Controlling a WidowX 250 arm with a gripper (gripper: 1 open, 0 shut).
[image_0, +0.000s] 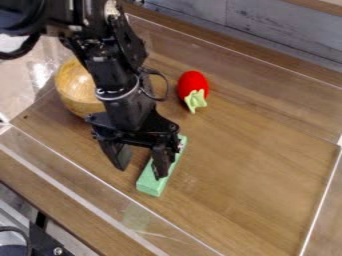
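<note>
My black gripper (139, 160) points down at the left-centre, with its fingers apart: one hangs left of a mint-green bar (151, 186), the other lies over the bar's upper part, hiding some of it. Whether anything touches the bar I cannot tell. The bar lies flat on the wooden surface (247, 180).
A tan bowl (75, 92) stands behind the arm on the left, partly hidden. A red radish-like object (193, 86) with a pale green end lies at the back. The right half is clear, with grey boards behind.
</note>
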